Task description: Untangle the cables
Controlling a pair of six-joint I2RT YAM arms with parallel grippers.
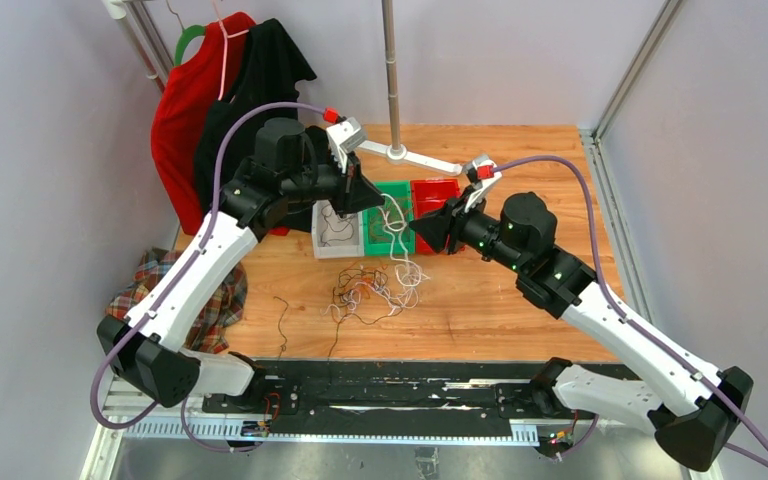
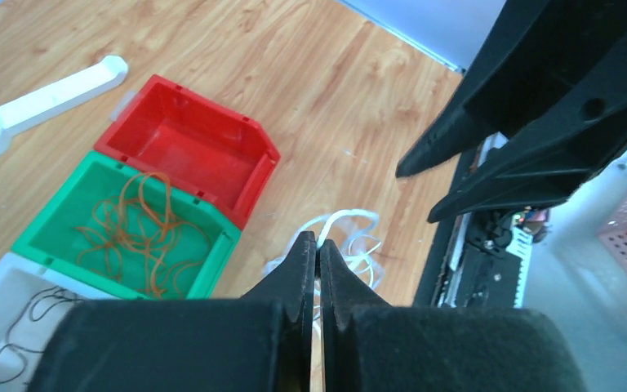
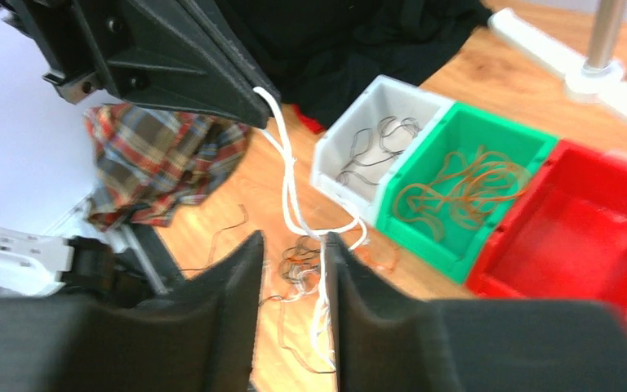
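White cable hangs from my left gripper (image 1: pixel 381 201), whose fingers are closed together; in the left wrist view a strand rises right at the shut tips (image 2: pixel 318 237). Its lower end runs down to a tangle of white, dark and some orange cable on the table. My right gripper (image 1: pixel 413 230) is to the right of the hanging cable, its fingers parted. The right wrist view shows the cable passing in line with the gap between those fingers, apparently beyond them and not gripped.
Behind the tangle stand a white box (image 3: pixel 339 135) with dark cable, a green box (image 3: pixel 429 175) with orange cable, and an empty red box (image 3: pixel 588 237). A loose dark cable (image 1: pixel 282 325) lies left. Table space at right is clear.
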